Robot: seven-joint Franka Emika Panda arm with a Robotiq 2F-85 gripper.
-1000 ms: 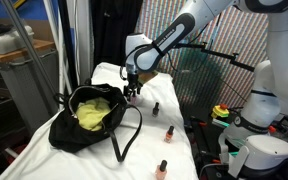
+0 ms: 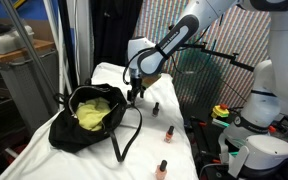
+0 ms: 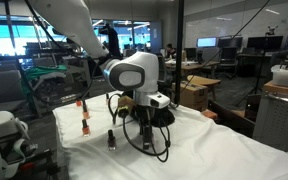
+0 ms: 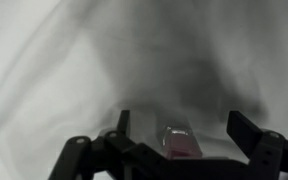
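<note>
My gripper is open, its two dark fingertips wide apart in the wrist view. A small object with a reddish-brown body and a shiny clear top (image 4: 181, 143) shows between them near the lower edge, with a gap on both sides. In exterior view 1 the gripper hangs over the far part of the white-covered table, just right of a black bag (image 2: 60, 132). The bag lies open with yellow-green cloth (image 2: 96, 112) inside.
A dark little bottle (image 2: 156, 108) stands right of the gripper. Nearer the front are two reddish ones (image 2: 170, 133). The bag's black strap (image 2: 121, 150) loops over the white cloth. In exterior view 2, the right side of the table (image 3: 234, 155) is clear.
The arm's wrist and gripper have shifted slightly to the right in exterior view 1. The bag and bottles have stayed in place.
</note>
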